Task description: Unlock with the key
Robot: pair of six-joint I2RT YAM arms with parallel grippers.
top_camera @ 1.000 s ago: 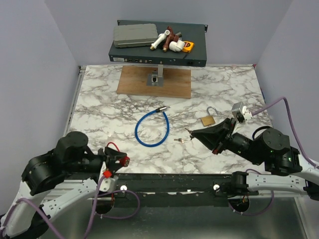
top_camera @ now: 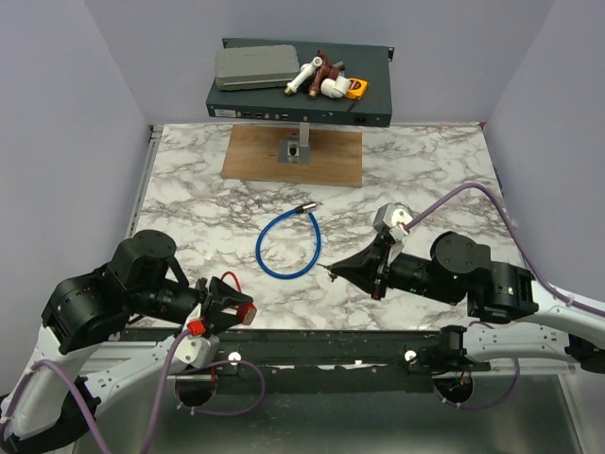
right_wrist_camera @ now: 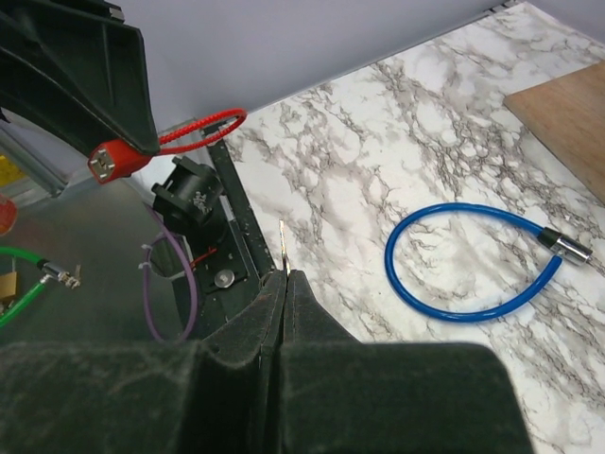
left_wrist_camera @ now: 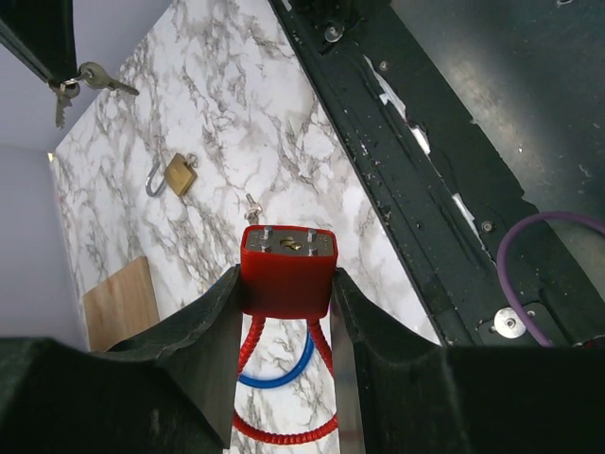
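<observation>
My left gripper is shut on a red lock [left_wrist_camera: 285, 274] with a keyhole on its face and a red coiled cable hanging from it; in the top view it sits at the lower left. My right gripper [top_camera: 333, 270] is shut near the table's middle front. Keys [left_wrist_camera: 93, 76] show at its tip in the left wrist view, and a thin key blade [right_wrist_camera: 283, 241] sticks out from it in the right wrist view. The blue cable lock [top_camera: 287, 274] lies on the marble table. A brass padlock [left_wrist_camera: 180, 175] and another small key [left_wrist_camera: 253, 207] lie there too.
A wooden board [top_camera: 246, 156] with a metal latch is at the back, below a dark box [top_camera: 236, 102] holding assorted objects. The table's front edge [top_camera: 302, 341] runs under both arms. The back right is mostly clear.
My right gripper has moved left and toward the front with the keys. My left gripper, holding the red lock, has shifted slightly right.
</observation>
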